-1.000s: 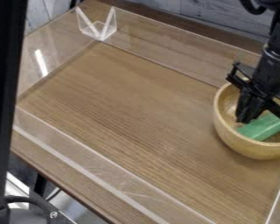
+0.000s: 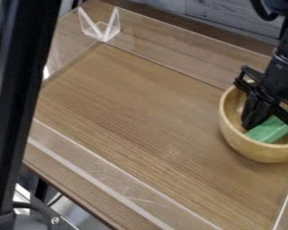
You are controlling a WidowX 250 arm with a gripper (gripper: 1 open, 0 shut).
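At the right edge of the view a tan wooden bowl (image 2: 240,139) holds a green object (image 2: 269,132). My black gripper (image 2: 255,115) reaches down from the upper right into the bowl, its fingertips beside the green object. It looks shut; whether anything is between the fingers is hidden by the dark mechanism.
The wooden tabletop (image 2: 134,117) is clear in the middle, with clear acrylic edging along its sides and a clear angular piece (image 2: 101,27) at the back left corner. A dark post (image 2: 7,90) stands along the left edge.
The gripper has shifted very slightly within the bowl, and the green object appears to have moved a little. Otherwise the scene is nearly the same.
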